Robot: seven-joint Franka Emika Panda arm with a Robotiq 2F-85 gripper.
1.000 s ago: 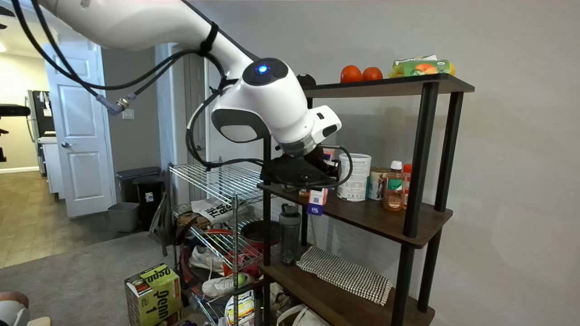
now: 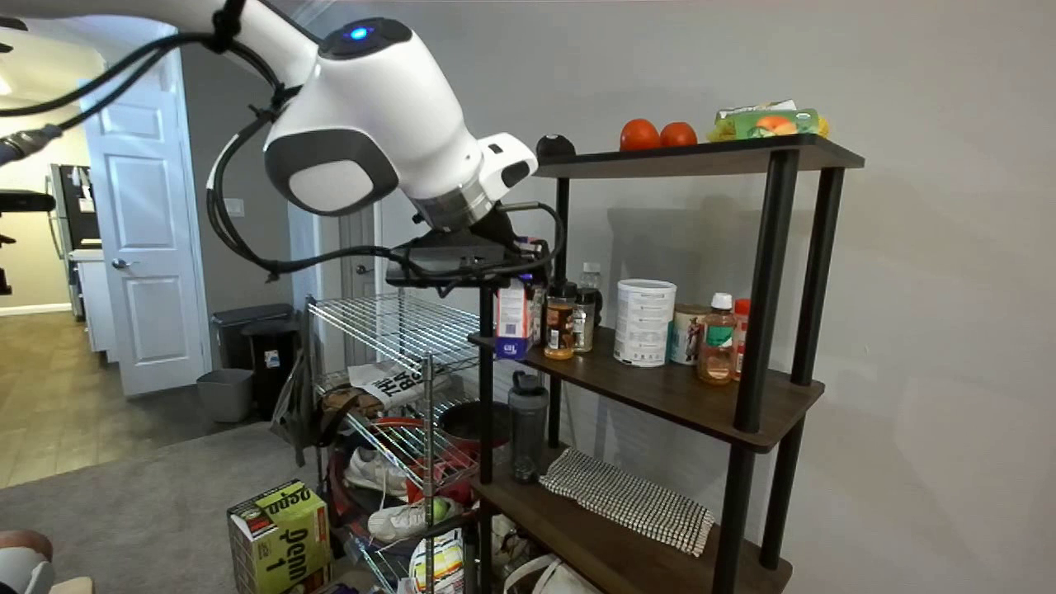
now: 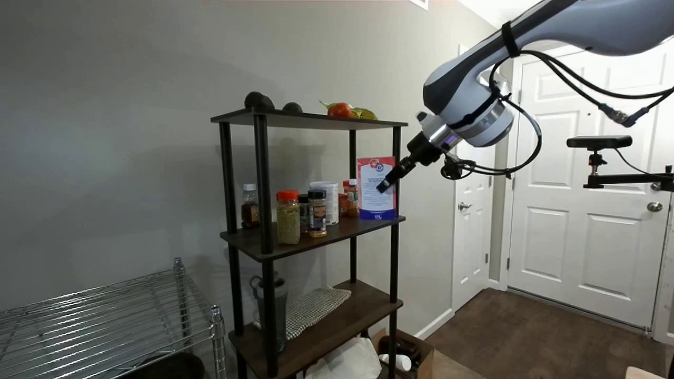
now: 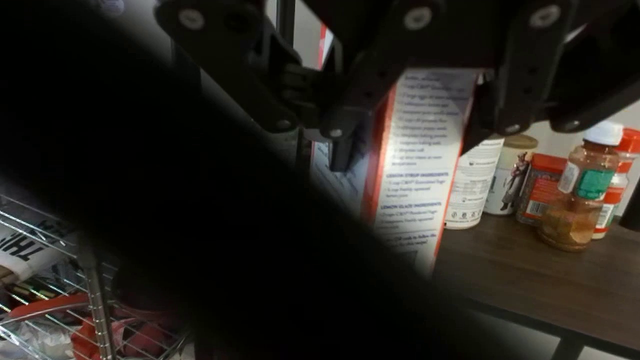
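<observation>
A white carton (image 3: 377, 189) with a pink top and a blue bottom band stands roughly upright by the middle shelf (image 3: 316, 236). My gripper (image 3: 383, 186) is shut on it. In the wrist view the printed narrow side of the carton (image 4: 423, 162) shows between the fingers, while a broad dark blur covers much of the picture. From exterior view 1 the carton (image 2: 511, 322) appears at the left end of the middle shelf, below the wrist; the fingertips are hard to make out there. Whether its base touches the shelf I cannot tell.
Spice jars (image 2: 559, 322), a white canister (image 2: 645, 322) and an amber bottle (image 2: 715, 341) share the middle shelf. Tomatoes (image 2: 639, 134) sit on the top board. Black posts (image 2: 765, 287) frame the unit, and a wire rack (image 2: 396, 322) stands to its left.
The arm has moved left and up in exterior view 1, carrying the carton with it a little further towards the shelf's left end. Spice jars mostly hidden about a second ago now show.
</observation>
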